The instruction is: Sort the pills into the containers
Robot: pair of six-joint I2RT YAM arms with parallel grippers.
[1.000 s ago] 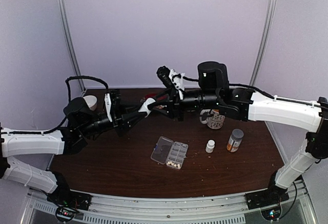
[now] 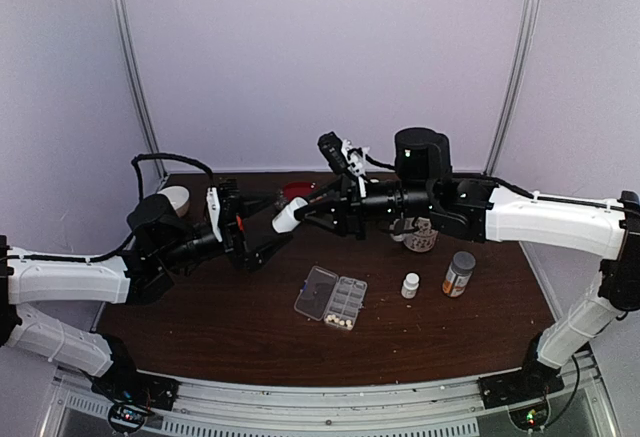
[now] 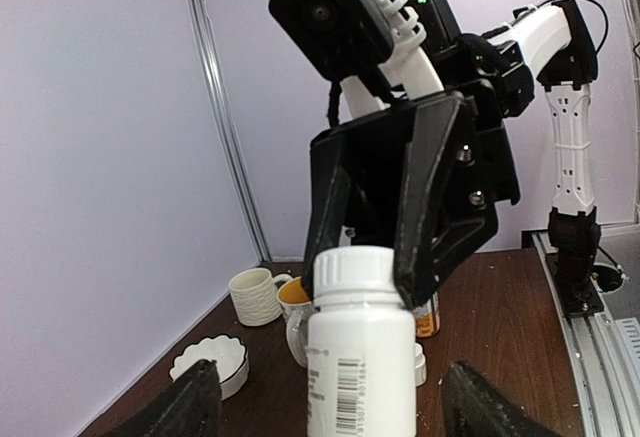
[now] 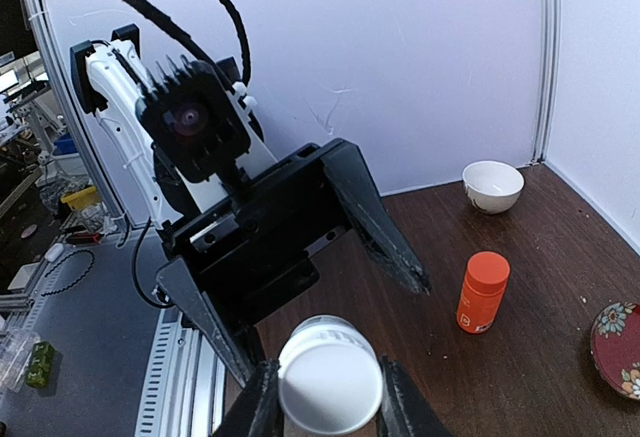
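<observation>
A white pill bottle (image 2: 287, 217) is held in the air over the table, with my right gripper (image 2: 303, 212) shut on its capped end. Its barcode label shows in the left wrist view, where the right fingers (image 3: 424, 197) press the cap (image 3: 354, 271). My left gripper is open around the bottle's other end, the fingers spread wide and apart from it. Below on the table lies a pill organizer (image 2: 346, 298) with its clear lid (image 2: 317, 292) swung open; several pale pills (image 2: 339, 321) sit in its front compartments.
To the right stand a small white bottle (image 2: 410, 285) and a larger grey-capped bottle (image 2: 459, 273). At the back are a white bowl (image 2: 176, 199), a red bowl (image 2: 297, 190) and a patterned mug (image 2: 421, 236). An orange bottle (image 4: 483, 292) shows in the right wrist view. The table's front is clear.
The left gripper has opened from its grip on the bottle, its fingers spreading apart. The right gripper, still on the bottle, has shifted slightly right. The table items have not moved.
</observation>
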